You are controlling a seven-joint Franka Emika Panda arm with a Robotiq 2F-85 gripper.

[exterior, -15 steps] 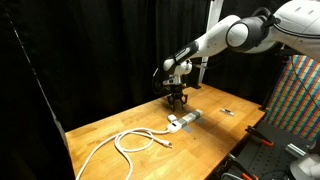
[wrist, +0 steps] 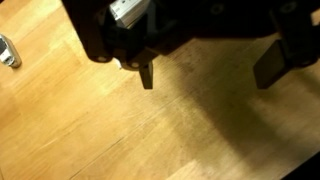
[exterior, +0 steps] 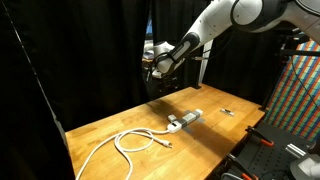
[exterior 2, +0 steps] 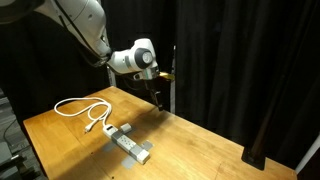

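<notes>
A white power strip [exterior: 185, 121] lies on the wooden table, with a small white block at its end nearest the cable. In the second exterior view the same strip [exterior 2: 127, 143] lies toward the front. A white cable [exterior: 124, 133] curls over the table and ends in a plug beside the strip. Above the table near the dark curtain, clear of the strip, hangs my gripper. It is open: bare wood shows between its parted fingers. Part of a pale object [wrist: 128, 10] shows at the wrist view's top, mostly hidden by the gripper.
Small items [exterior: 228, 112] lie on the table's right side. A dark curtain [exterior: 100, 60] hangs behind the table. A silvery object [wrist: 8, 52] is cut off at the wrist view's left edge. Bare table [exterior 2: 205, 152] stretches to the strip's right in the second exterior view.
In the first exterior view my gripper has risen and shifted left, away from the tabletop near the strip. The strip and cable look unmoved.
</notes>
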